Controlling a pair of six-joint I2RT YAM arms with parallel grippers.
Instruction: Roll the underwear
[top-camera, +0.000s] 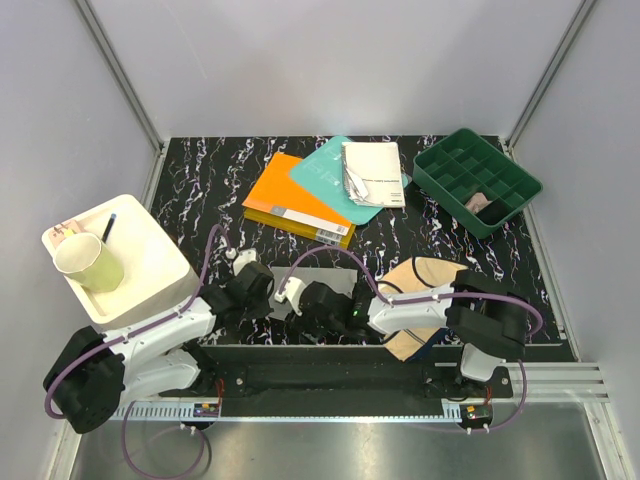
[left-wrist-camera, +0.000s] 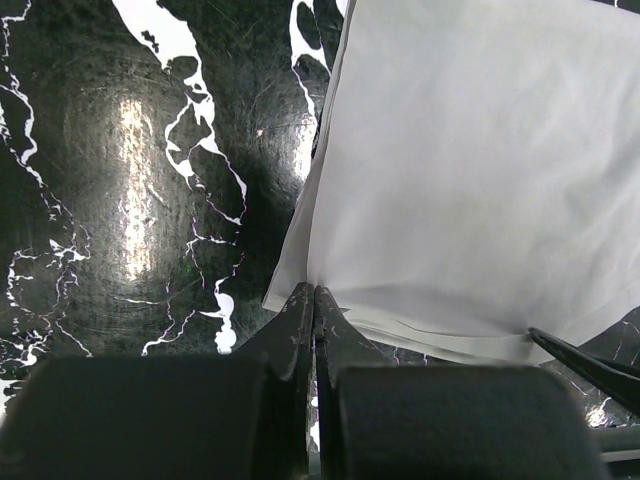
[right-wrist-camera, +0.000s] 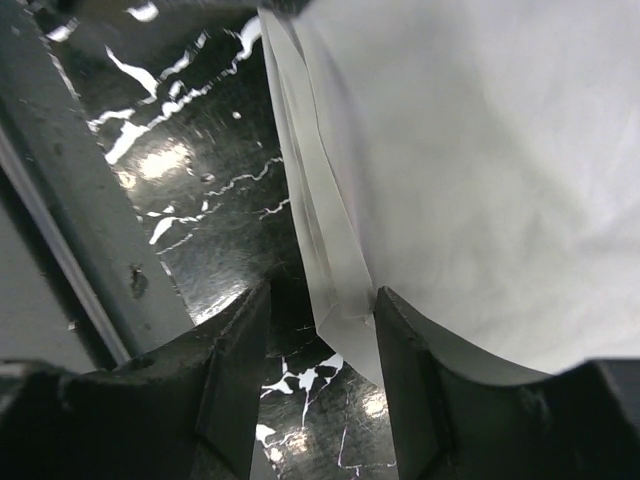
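The grey underwear (top-camera: 332, 280) lies flat between my arms, a narrow fold along its near edge (right-wrist-camera: 325, 200). In the left wrist view my left gripper is shut at a corner of the cloth (left-wrist-camera: 450, 160); whether fabric is between its fingers is unclear. In the right wrist view my right gripper is part open, its fingers straddling the end of the folded edge. The top view mostly hides both grippers' tips behind the arms.
A cream bin (top-camera: 150, 265) with a cup stands at the left, folders (top-camera: 280, 190) and papers behind, a green divided tray (top-camera: 450, 160) at back right, tan cloths (top-camera: 415, 340) to the right. The back-left table is clear.
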